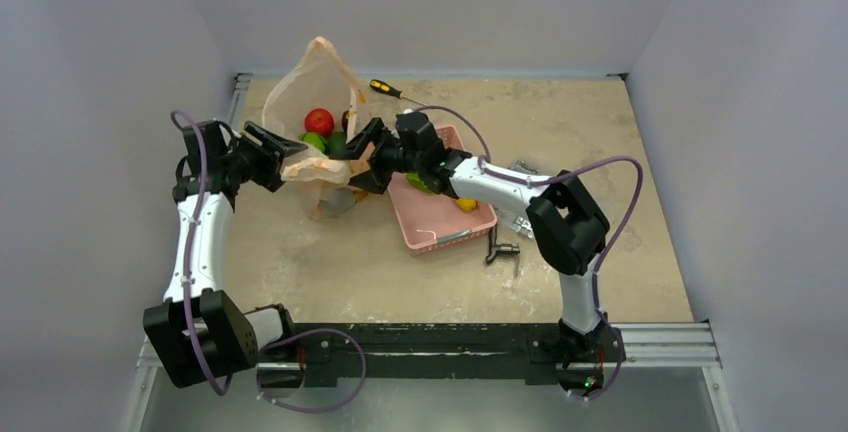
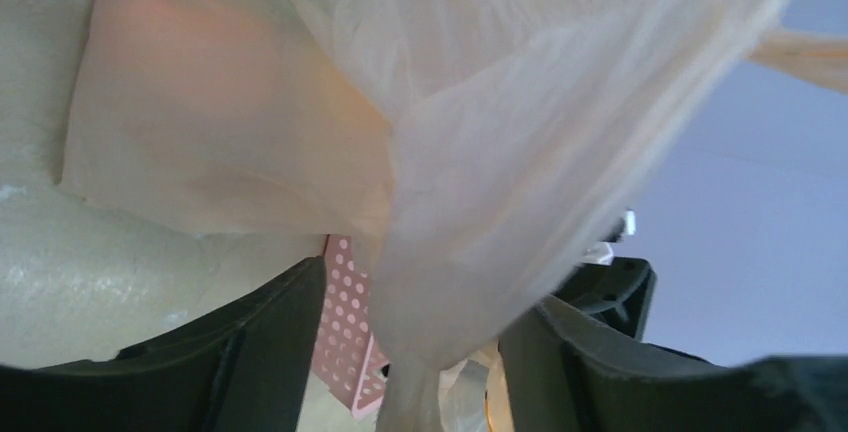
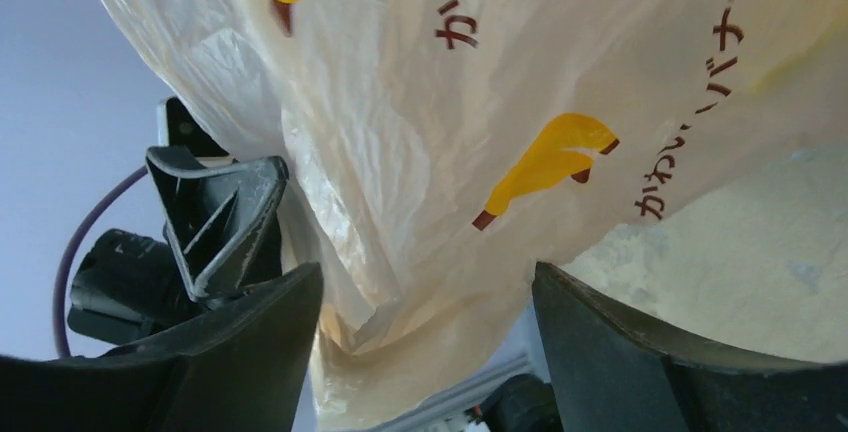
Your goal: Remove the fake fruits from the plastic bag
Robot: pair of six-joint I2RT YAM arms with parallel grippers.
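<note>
The pale plastic bag (image 1: pixel 305 92) stands on the left of the table with its mouth gaping. Inside lie a red tomato-like fruit (image 1: pixel 319 122), a green fruit (image 1: pixel 314 140) and a darker green one (image 1: pixel 337 141), plus a dark fruit partly covered. My left gripper (image 1: pixel 290 165) is at the bag's left front rim, fingers apart, and in the left wrist view bag film (image 2: pixel 430 282) falls between its fingers. At the right rim, my right gripper (image 1: pixel 349 169) has its fingers apart too, with printed bag film (image 3: pixel 430 322) between its fingers. Neither is closed on the film.
A pink basket (image 1: pixel 425 230) right of the bag holds a green fruit (image 1: pixel 417 182) and a yellow fruit (image 1: pixel 466 205), partly under the right arm. A screwdriver (image 1: pixel 384 88) lies behind; a metal tool (image 1: pixel 501 249) sits beside the basket. Front table is clear.
</note>
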